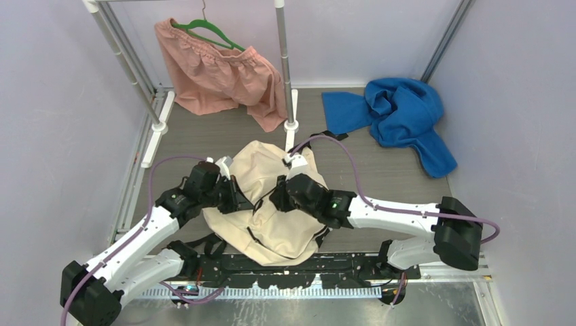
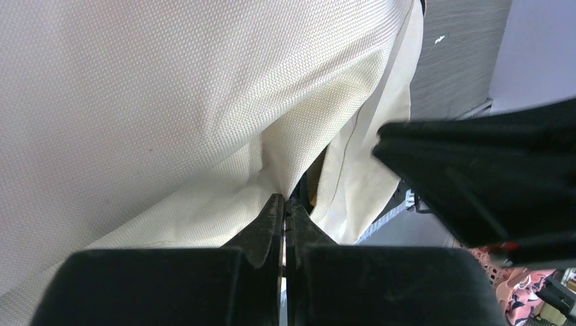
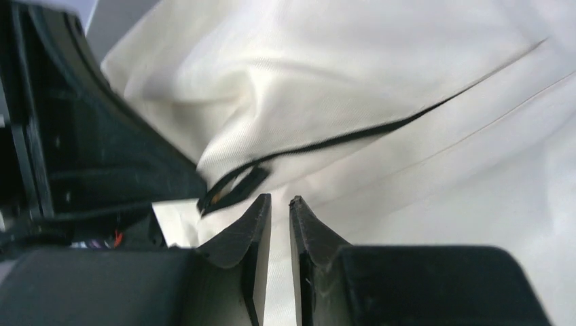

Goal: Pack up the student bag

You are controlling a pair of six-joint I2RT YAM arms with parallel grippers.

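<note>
A cream fabric bag (image 1: 258,163) with dark zippers and black straps lies crumpled in the middle of the floor. My left gripper (image 1: 244,204) is shut at the bag's opening; in the left wrist view its fingertips (image 2: 276,204) meet at a fold of cloth, and whether they pinch any is unclear. Just to its right, my right gripper (image 1: 278,197) is over the bag. In the right wrist view its fingertips (image 3: 261,204) stand a little apart above the cloth beside a dark zipper edge (image 3: 360,136), with nothing clearly between them.
A blue cloth (image 1: 407,115) lies bunched at the back right. Pink shorts (image 1: 217,75) hang on a green hanger (image 1: 217,30) from a rack at the back left. Bare floor (image 1: 367,176) shows to the right of the bag.
</note>
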